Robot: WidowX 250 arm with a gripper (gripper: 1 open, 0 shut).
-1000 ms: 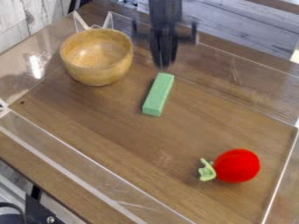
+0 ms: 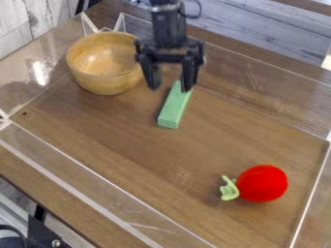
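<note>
My dark gripper [image 2: 169,75] hangs open near the back middle of the wooden table, its fingers above the upper end of a green block [image 2: 173,110], which lies lengthwise on the table. A wooden bowl [image 2: 97,68] sits to the left of the gripper. A red tomato-like object [image 2: 264,183] with a pale green stem lies at the front right.
The wooden table [image 2: 130,155] is clear in the middle and front left. Its right edge runs down the right side of the view, and there is bare surface at the back right.
My gripper has come down and toward the front, from the back of the table to over the green block. The bowl, block and red object have not moved.
</note>
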